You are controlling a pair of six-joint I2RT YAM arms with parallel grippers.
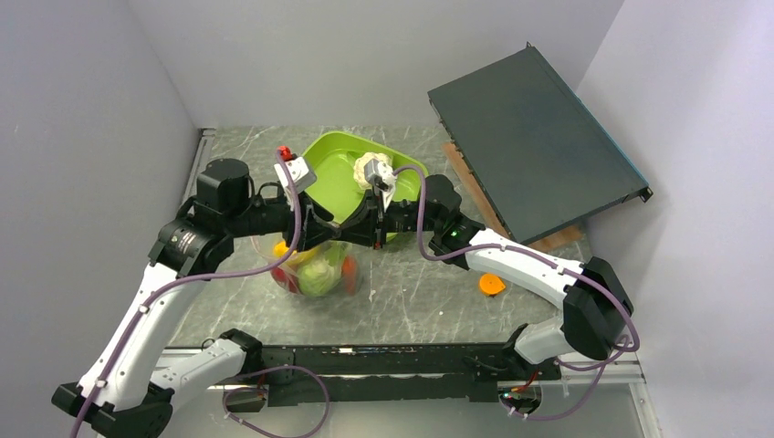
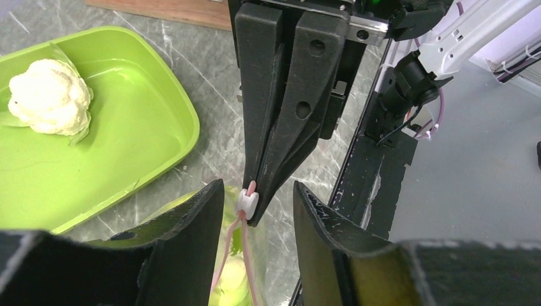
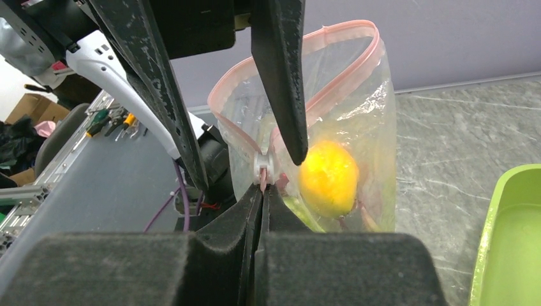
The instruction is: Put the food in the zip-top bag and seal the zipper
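Observation:
The clear zip-top bag (image 3: 376, 159) has a pink zipper rim, its mouth gaping open in the right wrist view. Inside it sit a yellow item (image 3: 328, 178), a green leafy vegetable (image 1: 319, 276) and red-orange pieces. At one end of the zipper is a white slider (image 2: 247, 203). My right gripper is shut on the pink zipper end just beside that slider. My left gripper stands open, its fingers to either side of the slider and the right fingertips, apparently touching neither.
Behind the bag lies a green tray (image 1: 336, 144) holding a cauliflower (image 1: 371, 169). An orange piece (image 1: 491, 285) rests on the counter at the right. A large dark panel (image 1: 538, 137) fills the back right. Front-centre counter is bare.

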